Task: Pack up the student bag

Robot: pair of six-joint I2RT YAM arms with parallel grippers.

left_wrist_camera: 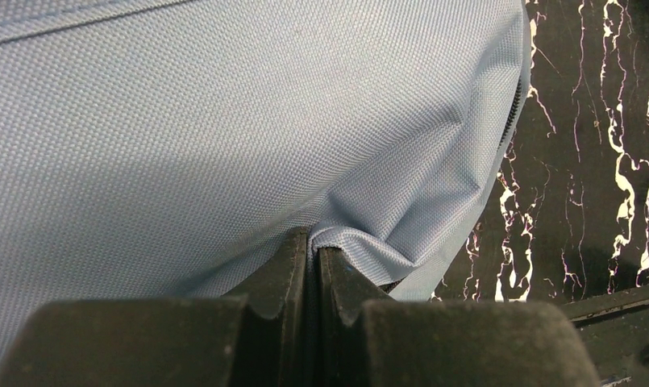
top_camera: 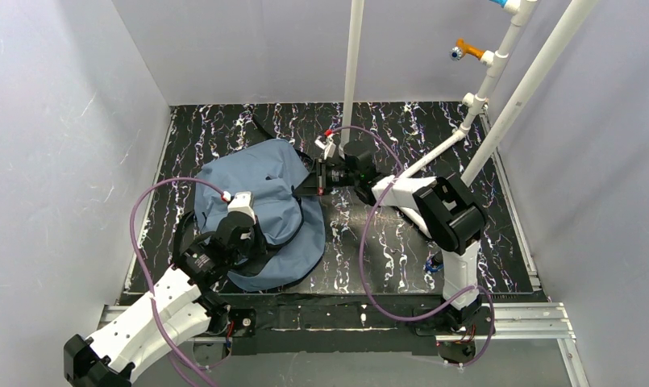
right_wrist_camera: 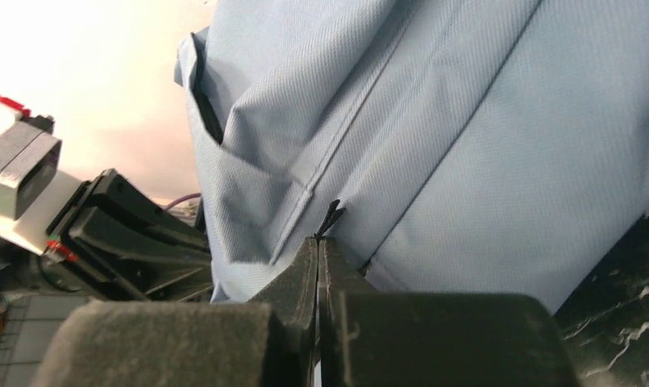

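Observation:
The blue fabric bag (top_camera: 248, 181) lies on the left half of the dark table. At its front edge my left gripper is shut on a fold of the bag's cloth, which bunches up between the fingertips. On the bag's right side, my right gripper is closed around a thin black zipper pull (right_wrist_camera: 331, 216); only the pull's tip sticks out past the fingers. Blue cloth (right_wrist_camera: 498, 193) with a seam spreads behind the pull. The left gripper also shows at the left of the right wrist view. Whatever the bag contains is hidden.
White pipes (top_camera: 498, 64) with an orange valve (top_camera: 468, 49) stand at the back right. Another white post (top_camera: 352, 64) rises behind the bag. Bare marbled tabletop (top_camera: 377, 250) extends right of the bag, under the right arm.

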